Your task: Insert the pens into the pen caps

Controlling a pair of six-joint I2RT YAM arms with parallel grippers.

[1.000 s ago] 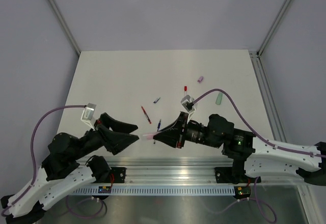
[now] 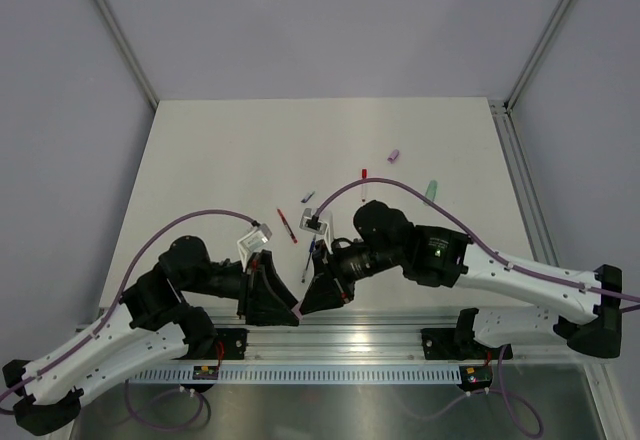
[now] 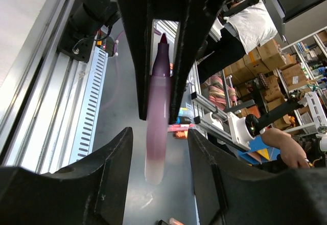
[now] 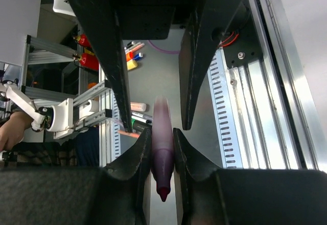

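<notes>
A pink-purple pen (image 3: 157, 113) with a dark tip is held between the two grippers above the front edge of the white table (image 2: 210, 150). In the right wrist view my right gripper is shut on it, its tip pointing toward the camera. My left gripper is around the same pen from the other side; whether its fingers press on it I cannot tell. In the top view a small lilac cap (image 2: 394, 155), red pens (image 2: 286, 224), a blue pen (image 2: 308, 260) and a green piece (image 2: 430, 191) lie on the table.
The table's back and left are mostly clear. A metal rail (image 2: 320, 373) runs along the front below both arms, with grey walls at the sides.
The left gripper has moved right and turned onto the pen, meeting the right gripper. The right gripper has moved left and tilted, still holding the pen.
</notes>
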